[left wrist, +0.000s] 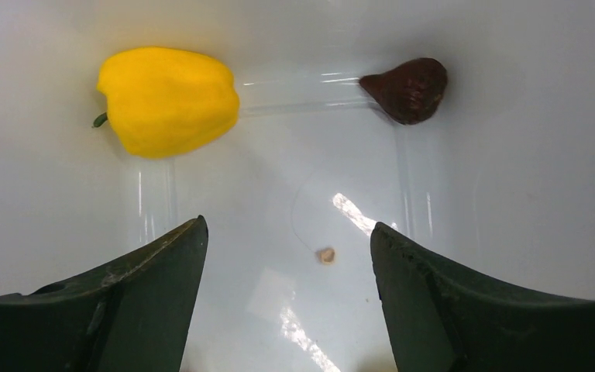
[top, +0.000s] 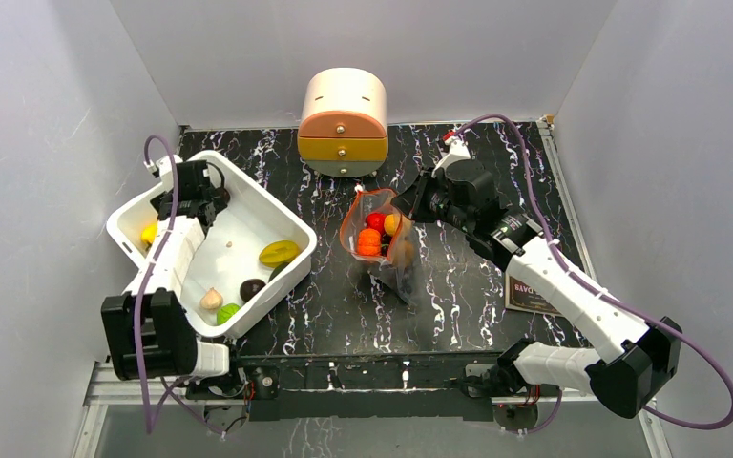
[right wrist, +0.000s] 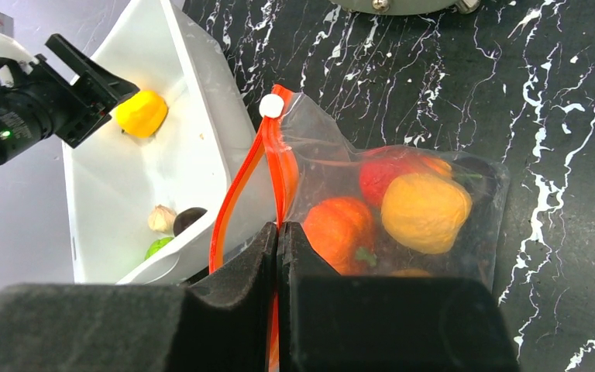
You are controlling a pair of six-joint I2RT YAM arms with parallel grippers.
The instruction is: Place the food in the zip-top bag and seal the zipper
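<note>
The zip top bag stands mid-table holding red, orange and yellow food. My right gripper is shut on its orange-zipped edge, beside the opening. My left gripper hangs open inside the white bin, empty between its fingers, above a yellow pepper and a small dark brown fruit. In the top view the bin also holds a long yellow item, a garlic bulb, a dark round item and a green one.
A small drawer cabinet stands at the back centre. A printed board lies at the right, partly under the right arm. Bare marble table lies in front of and around the bag.
</note>
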